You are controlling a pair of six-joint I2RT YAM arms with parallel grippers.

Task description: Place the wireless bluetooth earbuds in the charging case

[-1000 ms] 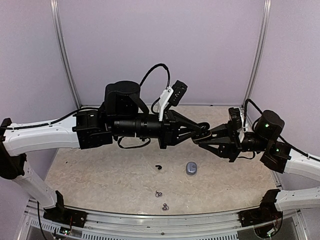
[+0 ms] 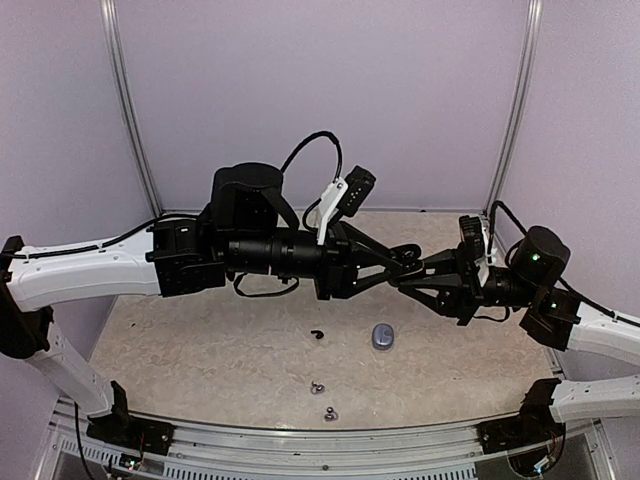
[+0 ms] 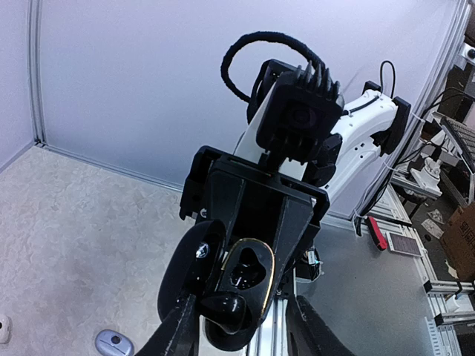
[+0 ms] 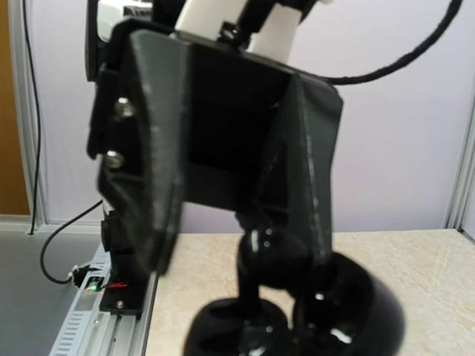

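Observation:
The open black charging case, with a gold edge around its well side and its lid hinged back, is held up by my right gripper. The glossy black earbud stands proud of the case, its round head outside and its stem towards the well; it is not seated. In the left wrist view the earbud leans towards the left finger. My left gripper is open around it, fingers apart and not clamping it. Another well shows farther up the case.
On the table lie a grey oval case, a small black curved piece and two small grey earbuds, one farther back, one nearer. Both arms meet above the table's middle; the table is bare at left.
The left fingers have spread apart. My left gripper let go of the glossy black earbud while it was still sticking out of the open charging case. The right arm hardly moved.

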